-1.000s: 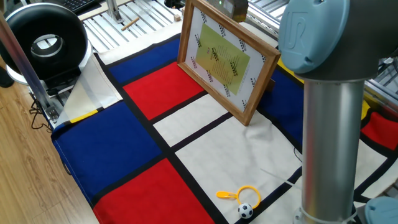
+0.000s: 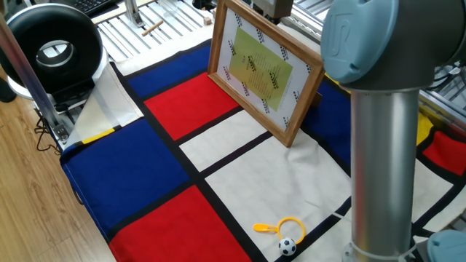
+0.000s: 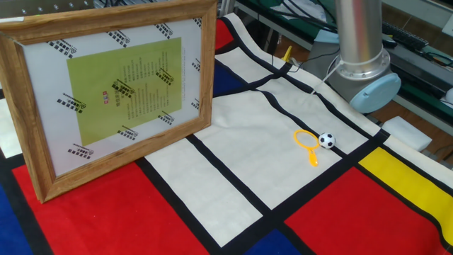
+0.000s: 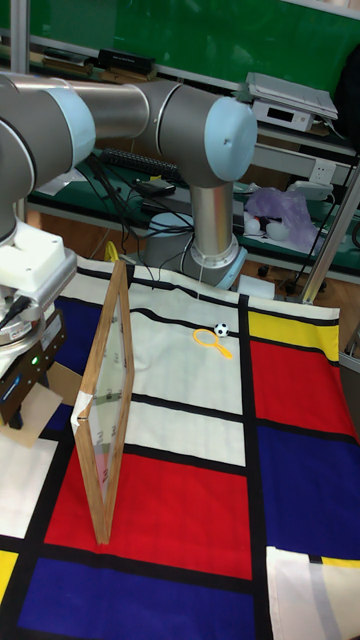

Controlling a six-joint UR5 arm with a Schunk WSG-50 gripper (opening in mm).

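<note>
A wooden picture frame [image 2: 266, 69] stands on the patterned cloth, leaning a little, its printed yellow-green sheet [image 3: 127, 88] behind clear glazing. Seen edge-on in the third exterior view, the frame [image 4: 107, 427] has my gripper's dark body [image 4: 32, 375] close behind it at the left. The fingers are hidden or cut off there, so neither how far apart they stand nor any contact with the frame can be made out. Only a small part of the wrist end [image 2: 273, 6] shows above the frame in the first exterior view.
On the cloth's white area lie a yellow ring with a tab [image 3: 306, 142] and a small football [image 3: 327, 140]. A round black object [image 2: 51, 51] stands beyond the cloth's left corner. The arm's column [image 2: 382, 167] rises at the right. Much cloth before the frame is clear.
The frame's upper right corner has shifted slightly left, while its lower corner stays put. The arm and its wrist end have also moved slightly left. Ring and ball are unmoved.
</note>
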